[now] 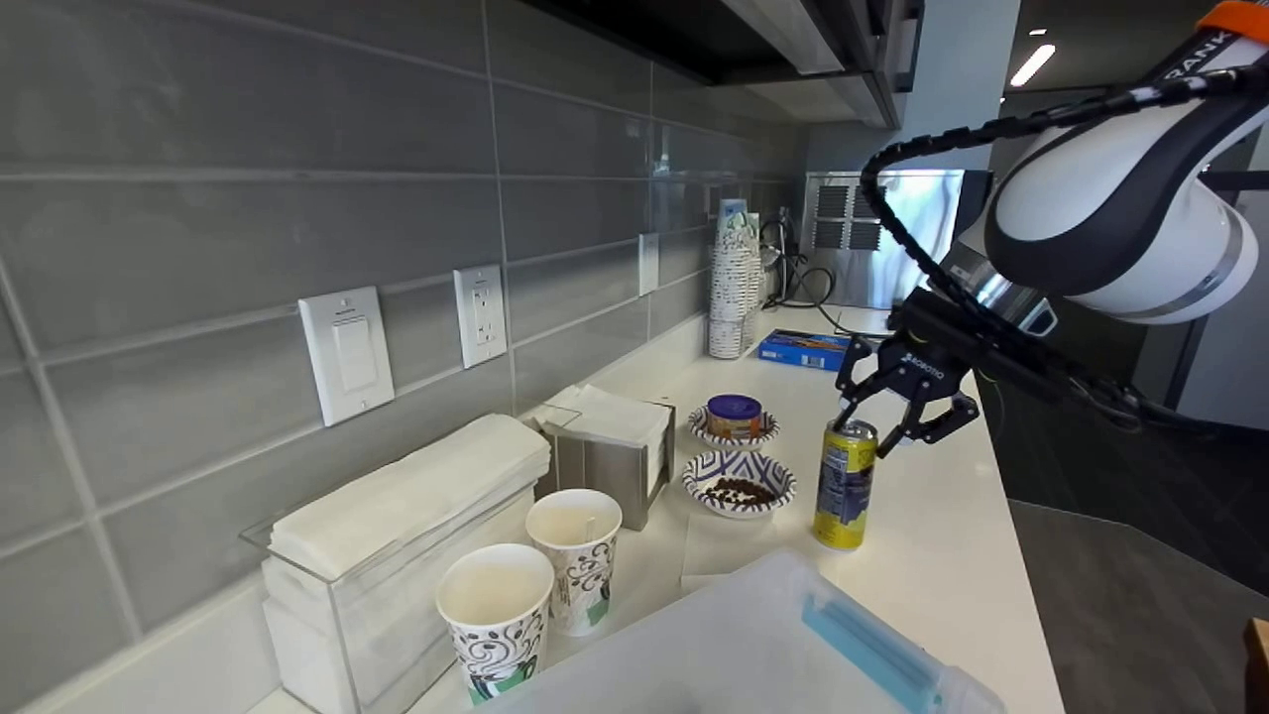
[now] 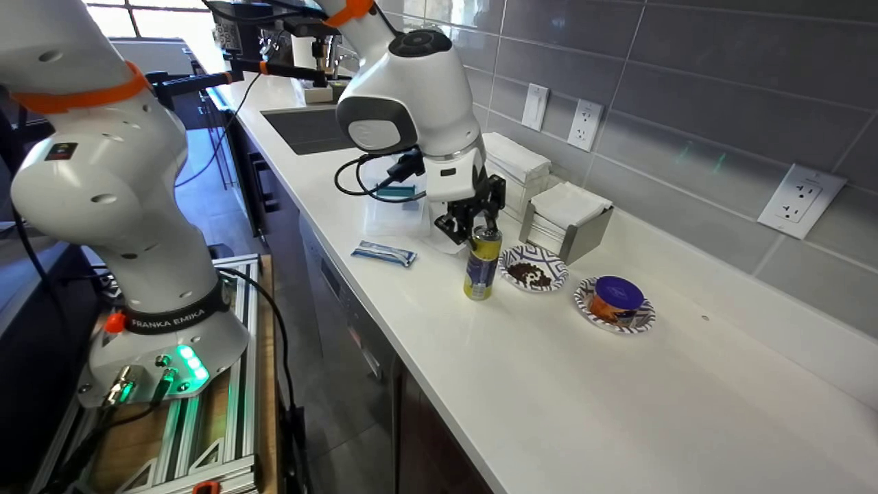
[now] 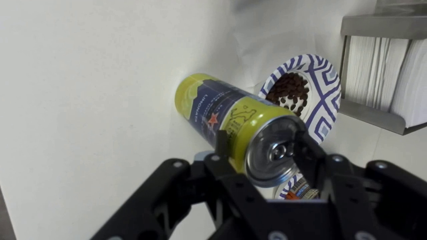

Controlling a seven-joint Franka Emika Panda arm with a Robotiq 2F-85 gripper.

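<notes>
A yellow and dark blue drink can [image 1: 845,486] is upright, slightly tilted, over the white counter beside a patterned bowl. My gripper [image 1: 865,435] is shut on the can's upper end, one finger on each side. In the wrist view the can [image 3: 224,108] runs from its silver top between my fingers to its yellow base. Whether its base touches the counter I cannot tell. The blue and white bowl [image 2: 556,274] holding small dark brown pieces stands close by, nearer the wall than the can [image 2: 482,263].
A purple-lidded tub [image 2: 619,296] sits in a second patterned bowl. Napkin holders [image 1: 656,466] and paper cups [image 1: 586,571] line the wall side; a translucent bin [image 1: 714,643] is in the foreground. A blue-white packet [image 2: 384,252] lies near the counter edge. Much of the counter [image 2: 601,403] is clear.
</notes>
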